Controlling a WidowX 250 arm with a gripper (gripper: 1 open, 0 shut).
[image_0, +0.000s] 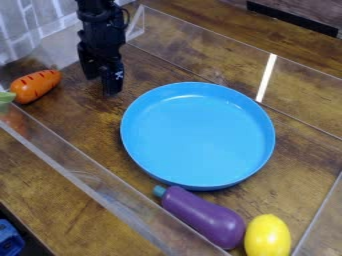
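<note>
My black gripper hangs at the top left over the wooden table, its fingers open and low near the surface, nothing seen between them. An orange carrot lies just left of it, apart from it. A blue round plate sits to the lower right of the gripper.
A purple eggplant and a yellow lemon lie at the bottom right. A green item is cut off at the left edge. Clear low walls border the area. The table right of the plate is mostly clear.
</note>
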